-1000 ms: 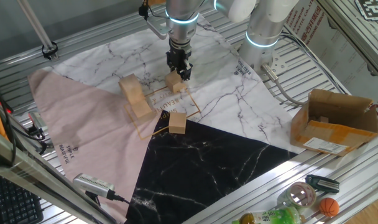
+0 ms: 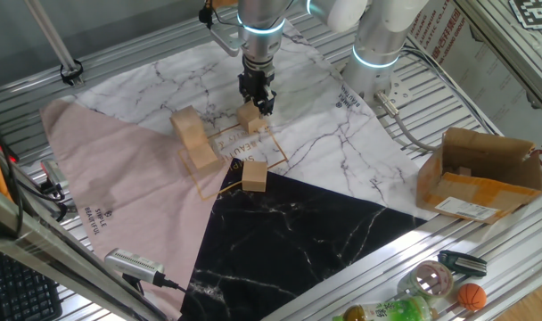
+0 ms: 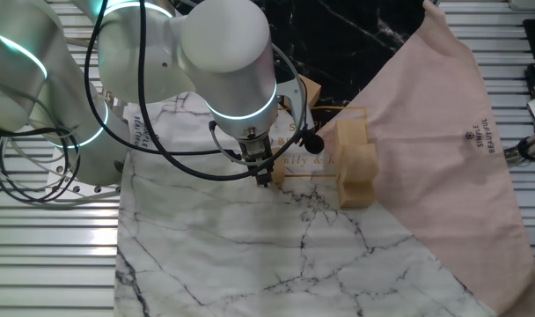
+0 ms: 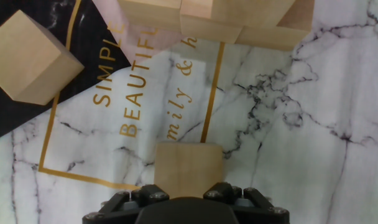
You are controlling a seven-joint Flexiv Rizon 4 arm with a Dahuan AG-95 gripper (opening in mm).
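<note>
A light wooden block (image 2: 250,116) stands on the white marble part of the cloth, directly under my gripper (image 2: 257,100). In the wrist view the same block (image 4: 189,167) lies centred ahead of my gripper, its near end covered by the dark fingers (image 4: 150,194). Whether the fingers press on its sides or merely stand close to it does not show. A second wooden block (image 2: 254,176) sits apart, at the tip of the black part. Further wooden blocks (image 2: 192,134) form a group to the left; in the wrist view that group (image 4: 207,18) is at the top.
An open cardboard box (image 2: 476,183) stands at the right. A tape roll (image 2: 431,278), a small orange ball (image 2: 472,296) and a green bottle (image 2: 400,310) lie near the front right. The black part of the cloth (image 2: 289,241) is mostly clear.
</note>
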